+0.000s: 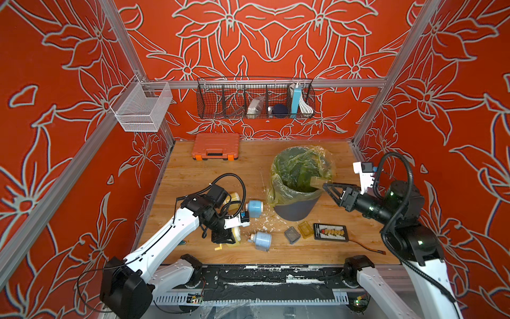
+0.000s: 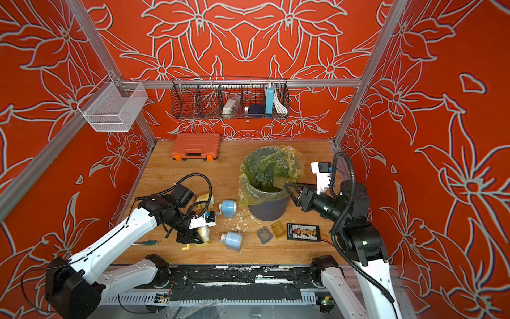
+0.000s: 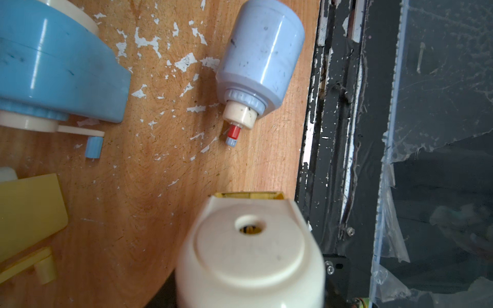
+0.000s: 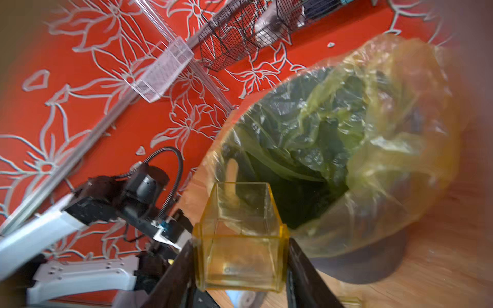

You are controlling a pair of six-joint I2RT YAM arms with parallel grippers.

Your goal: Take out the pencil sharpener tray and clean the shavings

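My right gripper (image 1: 332, 188) is shut on a transparent yellow sharpener tray (image 4: 241, 256), held upright-looking at the near rim of the bin (image 1: 294, 207) with its yellow-green liner (image 4: 395, 174). The tray shows no clear pile of shavings. My left gripper (image 1: 231, 236) is shut on a cream-and-yellow sharpener (image 3: 250, 261) near the table's front left. A blue sharpener (image 3: 56, 66) and a lilac sharpener (image 3: 259, 56) lie beside it, with pale shavings (image 3: 185, 61) scattered between them.
An orange case (image 1: 215, 143) sits at the back left. A grey tray (image 1: 292, 235), a yellow tray (image 1: 305, 229) and a dark rectangular device (image 1: 330, 231) lie at the front right. Wire baskets (image 1: 223, 101) hang on the walls.
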